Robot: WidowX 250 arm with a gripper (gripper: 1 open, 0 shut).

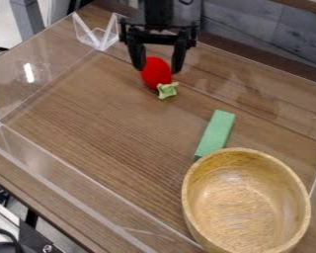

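Observation:
My black gripper (pixel 158 53) stands open at the top centre of the camera view, its fingers above and around a red object (pixel 155 69) with a small green top (pixel 168 91), which rests on the wooden table (pixel 82 138). A green bar (pixel 215 134) lies to the right, lower down. A large yellow bowl (pixel 245 210) sits at the bottom right. I cannot tell whether the fingers touch the red object.
A clear plastic object (pixel 98 32) stands at the top left. A wooden ledge runs along the top right edge. The left and middle of the table are clear.

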